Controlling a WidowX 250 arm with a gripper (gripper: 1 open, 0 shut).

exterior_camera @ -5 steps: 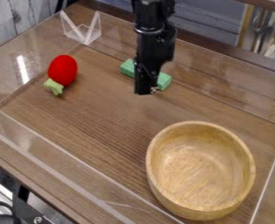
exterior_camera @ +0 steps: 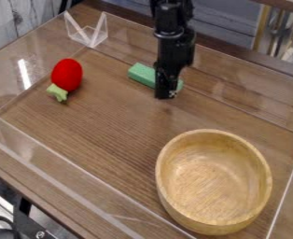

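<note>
My gripper (exterior_camera: 168, 88) is shut, its dark fingers lowered onto the right part of a green block (exterior_camera: 144, 75) near the top middle of the table. Whether anything sits between the fingertips is hidden. A red oval object (exterior_camera: 67, 72) and a small pale green piece (exterior_camera: 58, 93) lie at the left.
A large wooden bowl (exterior_camera: 214, 210) fills the lower right of the table. A clear plastic object (exterior_camera: 84, 28) stands at the upper left. The middle and lower left are clear.
My gripper has moved slightly to the right. The other objects look unmoved.
</note>
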